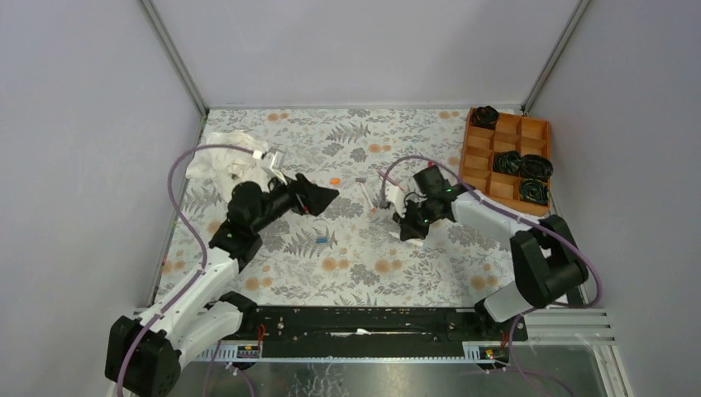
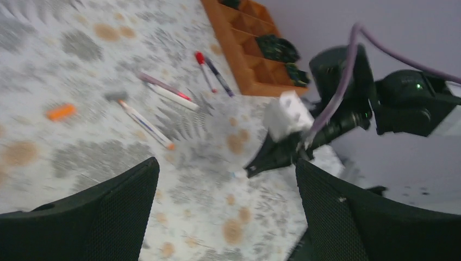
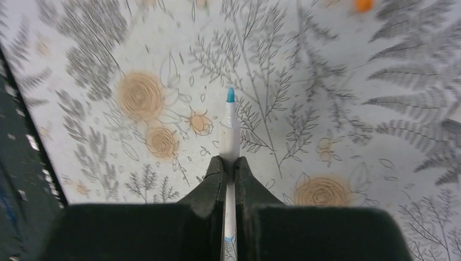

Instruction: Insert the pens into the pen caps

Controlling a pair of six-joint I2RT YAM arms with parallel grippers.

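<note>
My right gripper is shut on a white pen (image 3: 230,138) with a blue tip, gripped around its middle and pointing away from the fingers. From above, that pen (image 1: 412,241) shows under the right fingers, low over the cloth; contact with the cloth is unclear. A small blue cap (image 1: 321,240) lies on the cloth left of it. Up and to the left, my left gripper (image 1: 321,198) hangs open and empty, its fingers (image 2: 103,212) wide apart. An orange cap (image 2: 61,112) and a grey cap (image 2: 115,95) lie near a white pen with orange ends (image 2: 145,124).
Red and white pens (image 2: 166,87) lie farther back, with a red-capped marker (image 2: 205,70) and a dark blue marker (image 2: 219,76) beside the wooden compartment box (image 1: 478,141). White crumpled cloth (image 1: 227,161) sits at the left. The table's front middle is clear.
</note>
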